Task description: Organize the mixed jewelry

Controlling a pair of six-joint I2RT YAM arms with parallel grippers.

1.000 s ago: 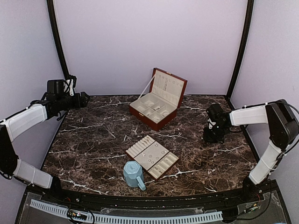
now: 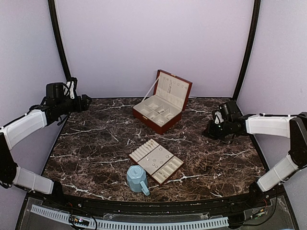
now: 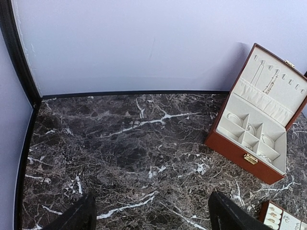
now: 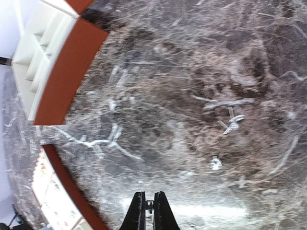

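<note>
The red-brown jewelry box (image 2: 157, 127) stands open at the back, its pale compartments and lid holding some jewelry. In front lies a flat tray (image 2: 154, 162) with ring slots and several small pieces. My right gripper is shut above the marble to the right of both. A tiny silvery piece (image 4: 149, 206) shows between its fingers. Two small shiny pieces, a round one (image 4: 216, 164) and a longer one (image 4: 234, 123), lie on the marble in the right wrist view. At far left my left gripper hangs open, with nothing between its fingers.
A light-blue mug (image 2: 137, 179) sits upside down against the tray's front-left edge. Bare marble tabletop (image 2: 96, 148) spreads across the left side, and the right side is mostly clear. A wall closes off the back.
The right arm has shifted, its gripper rising towards the back and tilting inward to the left. My left arm, the box, tray and mug look unmoved.
</note>
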